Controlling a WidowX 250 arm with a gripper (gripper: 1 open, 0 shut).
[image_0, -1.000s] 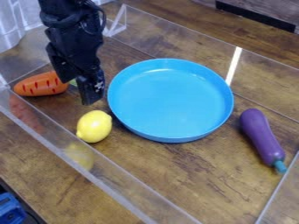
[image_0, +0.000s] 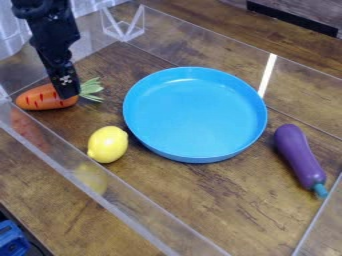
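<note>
The black gripper (image_0: 64, 80) hangs at the upper left, open, its fingertips just above an orange carrot (image_0: 46, 97) with a pale green leafy top. Whether the fingers touch the carrot is not clear. A yellow lemon (image_0: 108, 142) lies to the lower right of the carrot. A round blue plate (image_0: 195, 112) sits in the centre, and a purple eggplant (image_0: 297, 155) lies to its right.
Clear plastic walls (image_0: 160, 220) border the wooden surface (image_0: 221, 190). Bare wood shows below and to the right of the plate. A blue object (image_0: 8, 238) is at the lower left corner.
The gripper has moved left, from beside the plate to over the carrot, uncovering the carrot's green top. The other objects are where they were.
</note>
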